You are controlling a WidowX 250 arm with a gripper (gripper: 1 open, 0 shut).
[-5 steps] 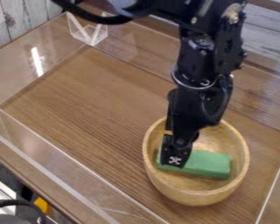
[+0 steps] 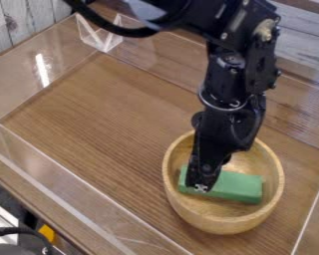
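Observation:
A green block point(image 2: 235, 186) lies inside a tan round bowl point(image 2: 229, 214) at the lower right of the camera view. My black gripper point(image 2: 198, 177) reaches down into the bowl from above, its fingertips at the left end of the block. The gripper's body hides part of the bowl's back; whether its fingers hold the block is hard to tell.
The wooden table point(image 2: 96, 120) is largely clear to the left, bordered by clear rails. A small clear object point(image 2: 103, 30) stands at the back left. A dark cable and a yellow item lie at the lower left edge.
The gripper has shifted and turned slightly within the bowl over the last second. The block and bowl look to be in the same place.

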